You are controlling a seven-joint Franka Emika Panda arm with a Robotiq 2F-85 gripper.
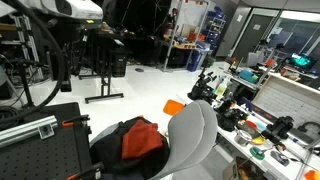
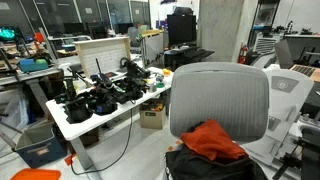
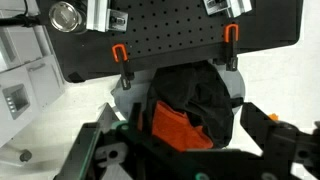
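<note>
My gripper shows at the bottom of the wrist view, its dark fingers spread wide apart with nothing between them. Below it, beyond the edge of the black perforated table (image 3: 175, 30), a grey chair (image 2: 215, 95) holds a red-orange cloth (image 3: 175, 125) and a black cloth (image 3: 187, 82). From the side, the red cloth (image 1: 142, 138) lies crumpled on top of the black one, against the chair's backrest (image 1: 188, 138). The exterior views do not show the gripper clearly.
Two dark, orange-ended fittings (image 3: 121, 55) (image 3: 231, 40) sit along the table edge. A round metallic object (image 3: 66, 16) lies near a table corner. Behind the chair, a white bench (image 2: 100, 118) carries several dark devices. A blue bin (image 2: 38, 145) stands on the floor.
</note>
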